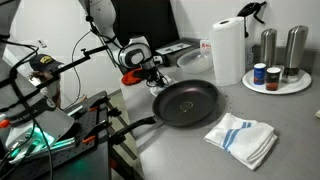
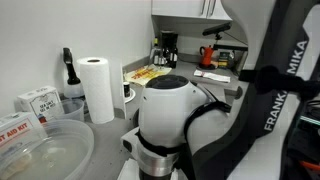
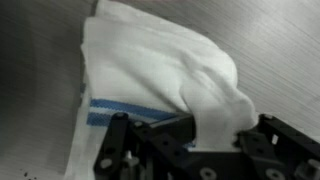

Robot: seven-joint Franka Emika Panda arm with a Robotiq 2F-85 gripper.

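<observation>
In the wrist view, a white cloth (image 3: 140,65) with a blue stripe lies on the grey counter. A raised fold of it comes up between the fingers of my gripper, and how firmly they press on it cannot be told. In exterior view 1, my gripper (image 1: 158,80) is low at the counter beyond the dark frying pan (image 1: 188,102), with a bit of white beside it. Another white cloth with blue stripes (image 1: 240,138) lies folded on the counter at the right, well away from the gripper. The arm hides the fingertips in exterior view 2.
The pan's handle (image 1: 135,129) points toward the front edge. Behind my gripper are a clear plastic bowl (image 1: 194,62) and a paper towel roll (image 1: 229,52). Jars and shakers stand on a white plate (image 1: 297,86). The counter between pan and folded cloth is free.
</observation>
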